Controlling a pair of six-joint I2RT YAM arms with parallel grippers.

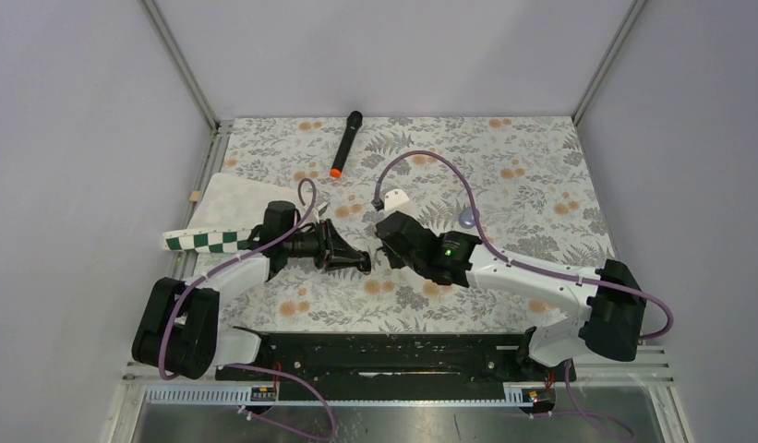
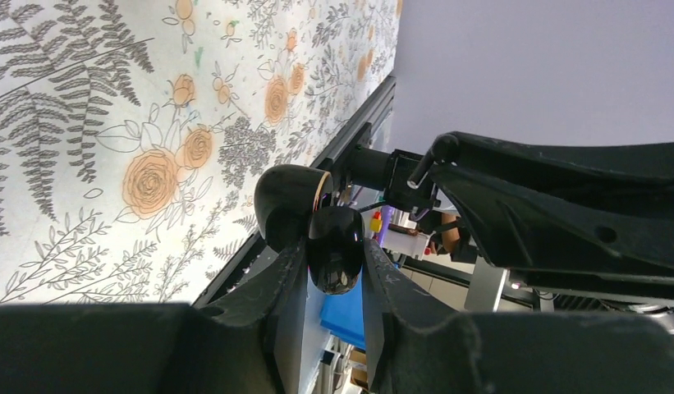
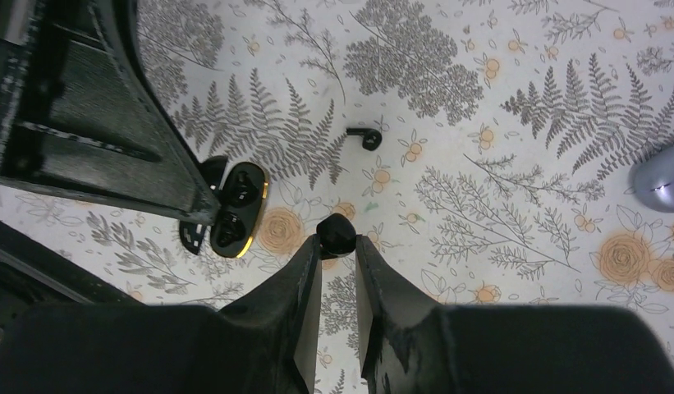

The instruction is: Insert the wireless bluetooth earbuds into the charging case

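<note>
My left gripper is shut on the black charging case (image 2: 286, 205), whose open body and lid show in the left wrist view. In the right wrist view the case (image 3: 240, 209) shows its two wells beside the left arm. My right gripper is shut on a small black earbud (image 3: 337, 233), held right of the case and above the cloth. Another black earbud (image 3: 368, 138) lies on the cloth farther back. From the top, both grippers face each other near the middle.
A black microphone (image 1: 347, 143) lies at the back. A grey-blue oval object (image 1: 467, 218) lies right of centre. A white pad (image 1: 227, 201) with a green-checked item lies at the left. The back right of the cloth is clear.
</note>
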